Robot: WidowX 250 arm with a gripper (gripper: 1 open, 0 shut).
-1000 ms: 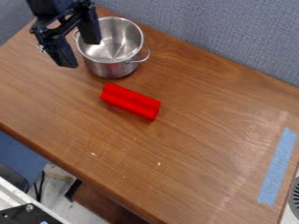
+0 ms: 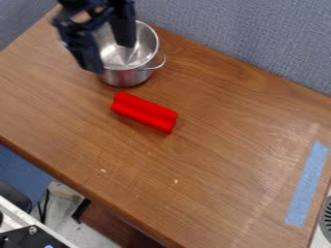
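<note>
My gripper [image 2: 88,46] hangs at the upper left, dark and motion-blurred, standing open in front of a metal pot [image 2: 137,62] with a wire handle, partly hiding it. A red grooved, bar-shaped block [image 2: 145,112] lies on the wooden table [image 2: 220,165] just below the pot, apart from the gripper.
A strip of blue tape [image 2: 305,184] runs along the right of the table. The grey padded back wall [image 2: 258,39] borders the top. The middle and right of the table are clear. Cables and dark gear sit off the table's lower left edge.
Since about a second ago, my gripper has moved right, further over the pot's left part, and is now blurred. The pot and red object have not visibly moved.
</note>
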